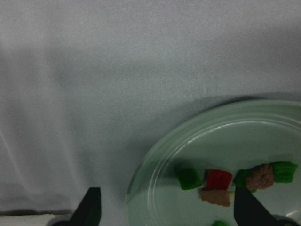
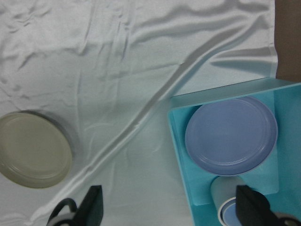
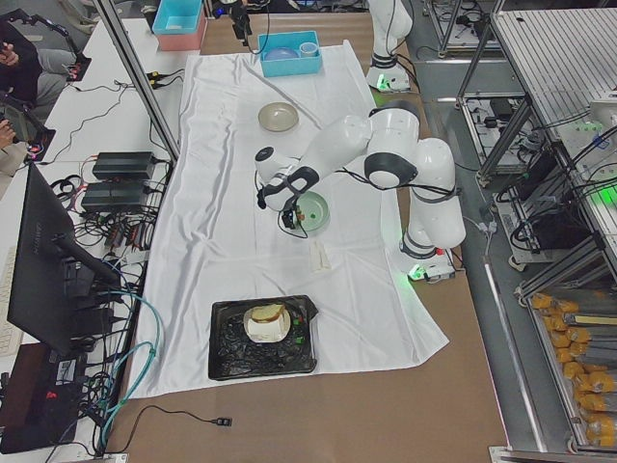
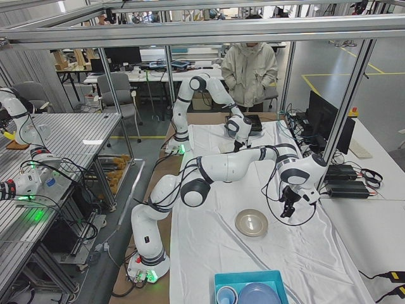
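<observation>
My left gripper is over the left edge of a green plate [image 1: 216, 132] holding small green [image 1: 189, 179], red [image 1: 218, 179] and brown [image 1: 258, 178] pieces; it stands open, with nothing visible between its fingertips. In the camera left view this gripper [image 3: 289, 217] hangs low at the plate. My right gripper is open above the cloth beside a beige plate [image 2: 33, 150] and a blue bin [image 2: 174, 136], which holds a blue plate [image 2: 230, 134] and a cup [image 2: 223, 193].
A black tray [image 3: 222, 338] with bread [image 3: 267, 314] on a light plate lies at the near end. A pale thin item [image 3: 319, 257] lies below the green plate. The cloth between is mostly clear; monitor and cables line the left side.
</observation>
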